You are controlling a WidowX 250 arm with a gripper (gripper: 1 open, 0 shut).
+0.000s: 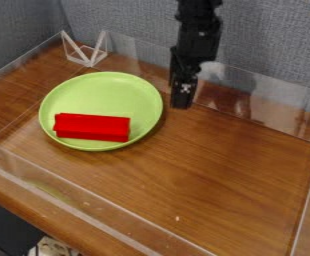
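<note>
A red block (pixel 91 127) lies in the lower left part of a green plate (pixel 107 97) on the wooden table. My black gripper (pixel 183 97) hangs from the top of the camera view, just past the plate's right rim, with its fingers pointing down and open. I see nothing held in it, though the dark fingers are hard to separate.
A clear plastic bracket (pixel 86 54) stands at the back left corner. Clear panels edge the table along the back and sides. The right half of the table (pixel 231 180) is bare.
</note>
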